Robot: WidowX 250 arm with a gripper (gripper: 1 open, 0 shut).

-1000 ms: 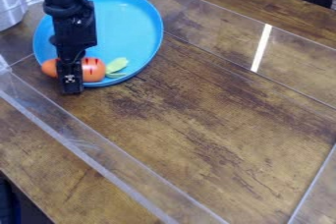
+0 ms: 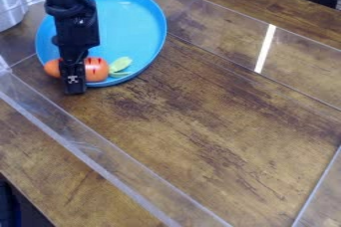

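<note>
A round orange toy carrot (image 2: 95, 69) with green leaves (image 2: 118, 66) lies in a blue plate (image 2: 134, 24) at the upper left. My black gripper (image 2: 74, 76) reaches down over it from above, shut on the carrot, its fingers covering the middle of the orange body.
The wooden table (image 2: 213, 131) is bare to the right and front. Clear plastic edging strips run along its sides. A white ribbed object sits at the top left corner.
Hardly anything differs; the gripper and carrot stay at the plate's lower left, with at most a very slight shift.
</note>
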